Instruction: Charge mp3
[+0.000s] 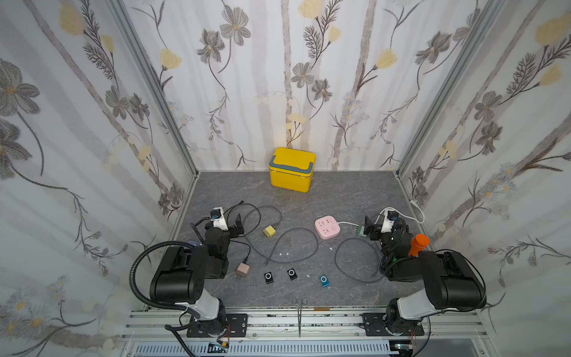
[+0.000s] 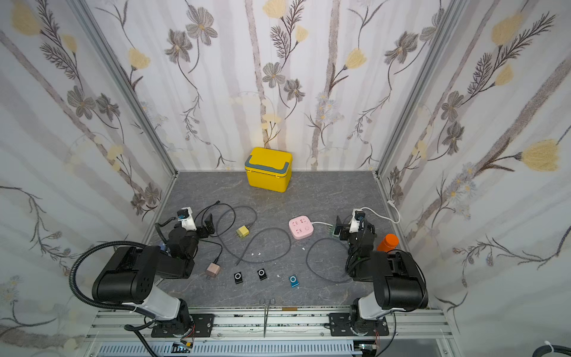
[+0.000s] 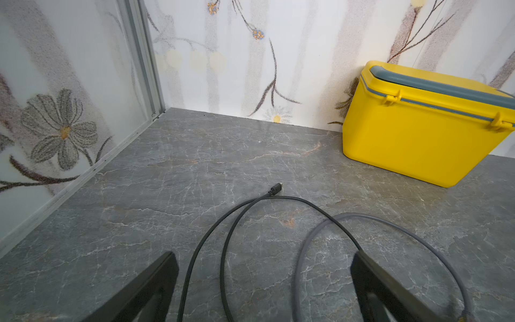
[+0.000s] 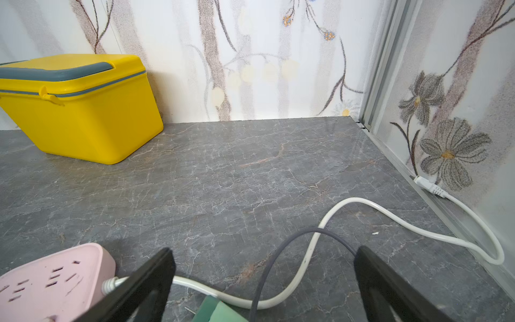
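Three small players lie apart near the table's front: a black one (image 1: 268,278), another black one (image 1: 292,273) and a blue one (image 1: 324,280). A pink power strip (image 1: 327,227) sits right of the middle. Chargers with cables lie loose: a yellow one (image 1: 269,231), a pinkish one (image 1: 242,269) and a green one (image 4: 219,311). In the left wrist view my left gripper is open above the floor, a black cable plug (image 3: 275,189) lying beyond it. My right gripper is open too, near the green charger, with nothing held.
A yellow cooler box (image 1: 292,169) stands against the back wall. An orange cylinder (image 1: 419,242) is beside the right arm. White cord (image 4: 407,228) runs from the strip to the right wall. Clear floor lies on both sides of the box.
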